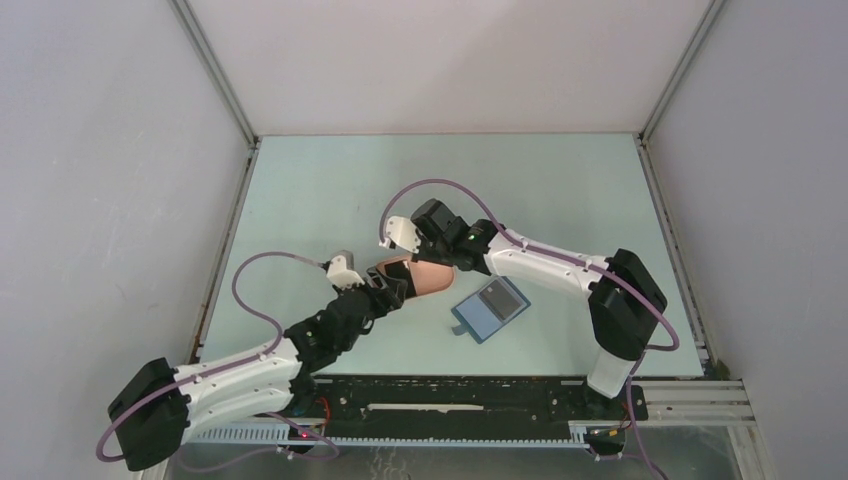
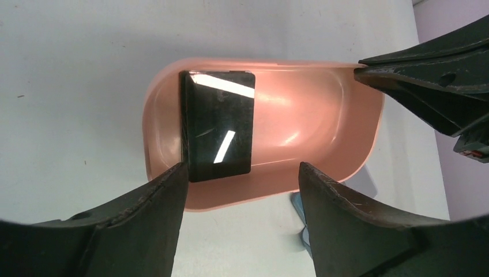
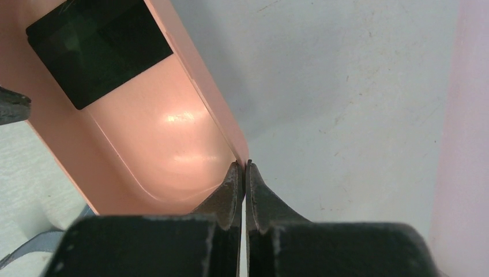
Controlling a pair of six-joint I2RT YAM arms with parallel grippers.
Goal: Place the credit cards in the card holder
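Observation:
A pink oval tray (image 2: 149,127) holds dark glossy cards (image 2: 219,127) at one end, seen in both wrist views. My left gripper stands open over the tray's near side, with its fingers apart and nothing gripped. My right gripper is shut at the far end of the tray's long rim, its fingertips touching the wall; whether the rim is pinched between them is hard to tell. A blue-grey flat object with a tab (image 1: 480,315), possibly the card holder, lies right of the tray on the table.
The pale table (image 1: 440,165) is clear at the back and left. Walls enclose it on the sides and back. Both arms reach in close together over the tray, the right arm spanning the right half.

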